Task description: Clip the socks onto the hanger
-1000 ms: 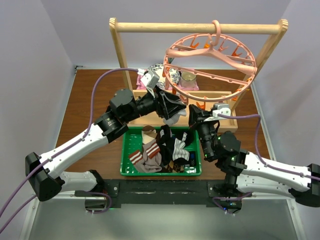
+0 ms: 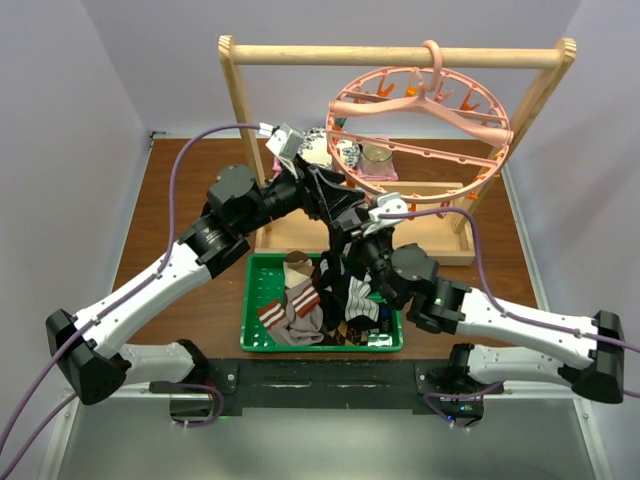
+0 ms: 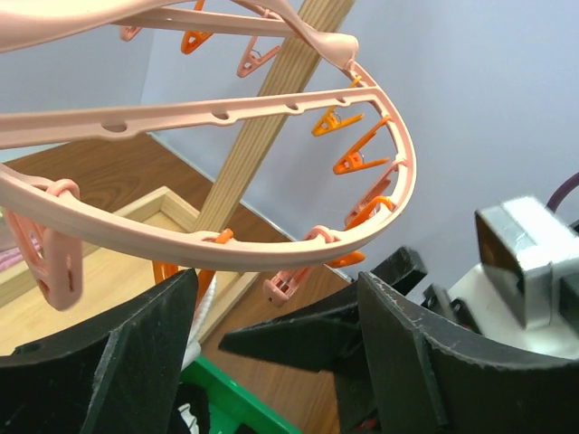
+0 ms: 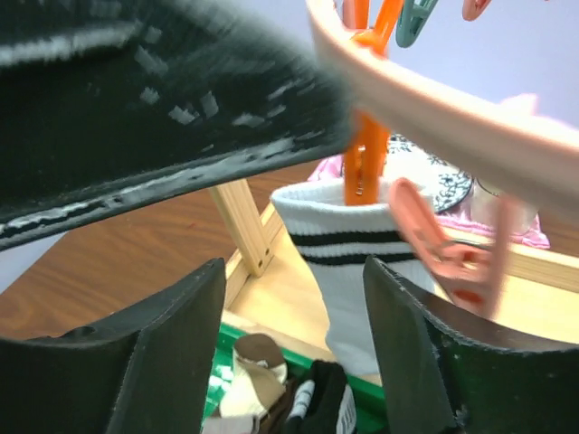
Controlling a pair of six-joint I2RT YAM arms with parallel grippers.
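The pink round hanger (image 2: 420, 150) with orange and pink clips (image 3: 353, 154) hangs from the wooden rail. A white sock with black stripes (image 4: 348, 262) hangs at an orange clip (image 4: 366, 158) in the right wrist view; the left wrist view shows it mostly hidden. My left gripper is part open at the hanger's lower front rim, just before that clip. My right gripper is part open, facing the sock from beside it, with no sock visibly between its fingertips. In the top view both grippers meet below the hanger's left front.
A green tray (image 2: 255, 300) of mixed socks stands below the arms. Behind it are the rack's wooden base (image 2: 450, 255) and a pink cloth with a jar (image 2: 375, 158). The two arms are very close together.
My right arm has moved left and up toward the left gripper. My left gripper has risen slightly, and the sock that showed beneath it is now hidden in the top view.
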